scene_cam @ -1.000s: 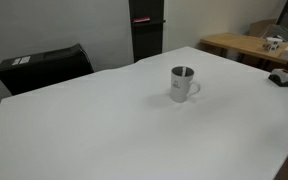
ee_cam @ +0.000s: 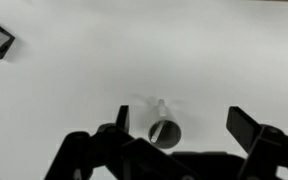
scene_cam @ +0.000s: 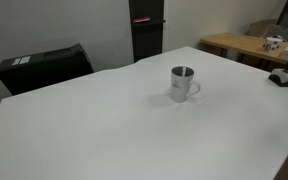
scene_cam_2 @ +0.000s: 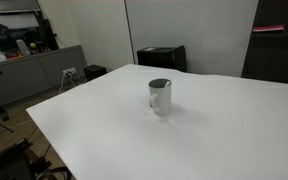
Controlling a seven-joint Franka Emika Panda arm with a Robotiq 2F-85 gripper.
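A white mug (scene_cam: 181, 86) with a grey inside stands upright on the white table (scene_cam: 94, 125). Something thin and pale sticks up inside it at the rim. In exterior view 2 the mug (scene_cam_2: 160, 97) shows its handle toward the camera. From above, in the wrist view, the mug (ee_cam: 165, 132) lies between the two black fingers of my gripper, close to the palm's edge in the picture. The fingers are wide open and neither finger touches the mug. The exterior views do not show the gripper.
A black and white device (scene_cam: 284, 77) sits at the table's far right edge. Behind the table stands a black box-like object (scene_cam: 44, 68), with a wooden table (scene_cam: 239, 44) at the back right. Around the mug the tabletop is bare.
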